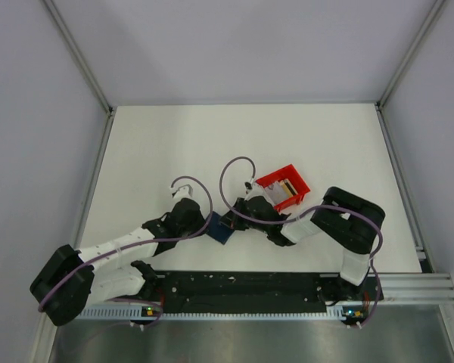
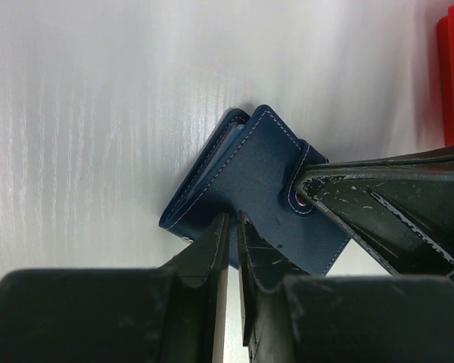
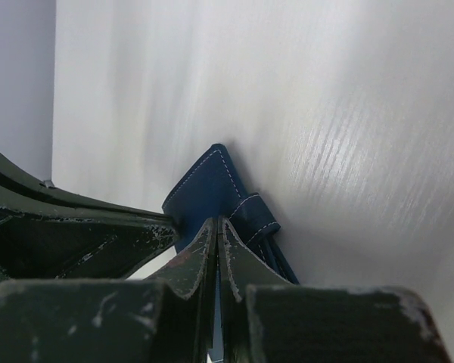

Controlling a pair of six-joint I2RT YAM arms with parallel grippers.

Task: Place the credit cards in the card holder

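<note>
The dark navy leather card holder [image 1: 220, 231] lies flat on the table between my two grippers, its flap with snap showing in both wrist views. My left gripper hangs over its lower edge, fingertips close together; whether anything is between them is hard to see. My right gripper is shut, its tips over the holder by the flap. A black finger of the other arm reaches onto the holder in each wrist view. Any cards inside the holder are not distinguishable.
A red tray [image 1: 293, 171] with card-like items sits behind the right arm. The white table [image 1: 159, 136] is clear across the back and left, bordered by walls.
</note>
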